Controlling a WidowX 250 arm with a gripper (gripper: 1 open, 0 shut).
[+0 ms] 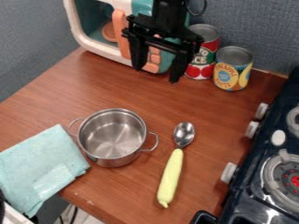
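Observation:
My black gripper (156, 63) hangs open at the top centre, in front of the toy microwave (96, 26) and left of two cans, a red one (197, 66) and a yellow one (232, 73). Nothing shows between its fingers. Below it on the wooden table lie a steel pot (112, 137) with two handles, a spoon (184, 135) and a pale yellow corn-like object (170, 179), whose top end nearly meets the spoon.
A light blue cloth (38, 166) lies at the left front edge. A black toy stove (263, 184) with white knobs stands along the right. The table's middle and upper left are clear.

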